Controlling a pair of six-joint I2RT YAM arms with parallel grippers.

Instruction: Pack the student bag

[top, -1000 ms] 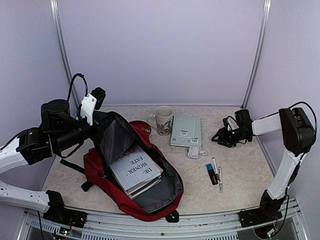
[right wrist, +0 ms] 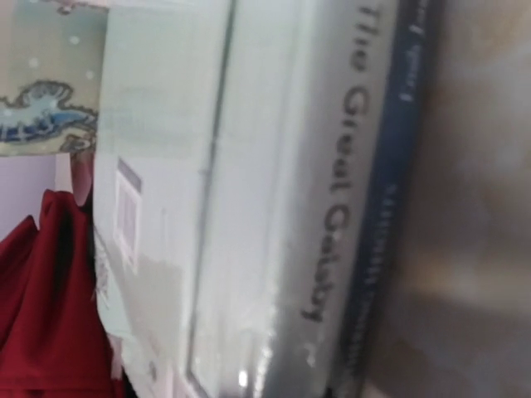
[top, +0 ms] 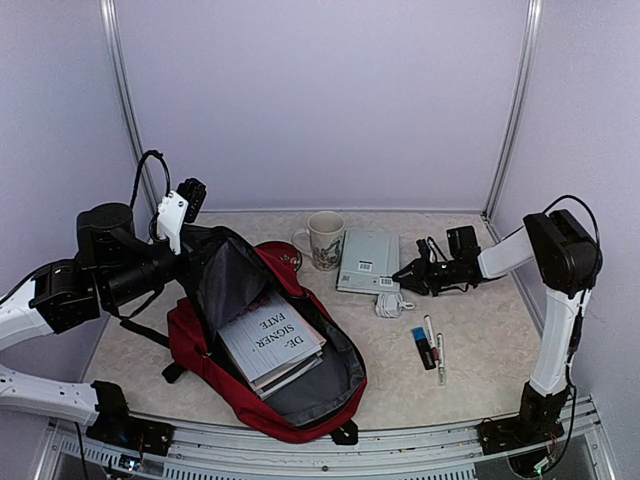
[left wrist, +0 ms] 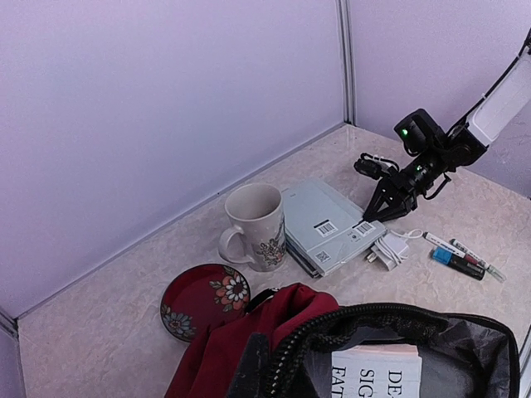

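The open red backpack (top: pixel 240 385) holds a "Designer Fate" book (top: pixel 270 340). My left gripper (top: pixel 185 255) is at its raised flap, shut; what lies between its fingers is hidden. A pale stack of books (top: pixel 368 255) lies flat at the back, with "The Great Gatsby" spine (right wrist: pixel 336 166) close up in the right wrist view. My right gripper (top: pixel 405 275) is at the stack's right edge; its opening is hard to make out. A white charger with cable (top: pixel 393 305) and several markers (top: pixel 425 350) lie in front.
A patterned mug (left wrist: pixel 254 220) stands left of the books, beside a red floral plate (left wrist: pixel 205 303) behind the backpack. The table's front right corner, beyond the markers, is bare.
My right gripper has moved left to the edge of the book stack, which has shifted very slightly left. The left arm has moved very slightly left.
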